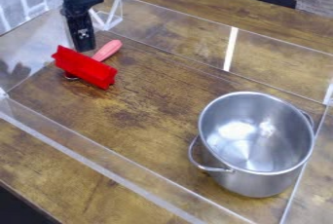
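My black gripper [82,39] hangs at the upper left, shut, just above and behind a red brush-like object [85,67] that lies on the wooden table. A pink handle [108,50] sticks out behind the red object toward the back right. Nothing shows between the fingers. A steel pot [255,145] with side handles stands at the right front.
Clear low panels or strips border the wooden work area [150,111], with white tape at the back. The middle of the table between the red object and the pot is free.
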